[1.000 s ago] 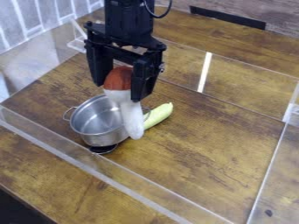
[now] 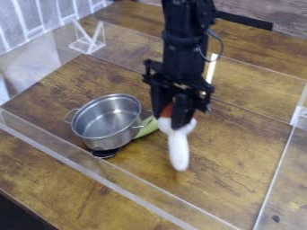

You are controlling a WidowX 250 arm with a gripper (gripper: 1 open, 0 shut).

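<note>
My gripper (image 2: 171, 110) is over the middle of the wooden table, just right of a steel pot (image 2: 106, 121), shut on a white object (image 2: 179, 145) that hangs down below it, with a bit of red at its top, mostly hidden by the dark fingers. A pale yellow-green vegetable (image 2: 146, 127) lies at the pot's right side, partly hidden behind the gripper and the held object.
The table (image 2: 240, 171) is clear to the right and front. Clear panels edge the left and right sides. A white bracket (image 2: 89, 40) stands at the back left.
My gripper has moved right and lower, away from above the pot, carrying the white and red object. The pot is now more fully in view.
</note>
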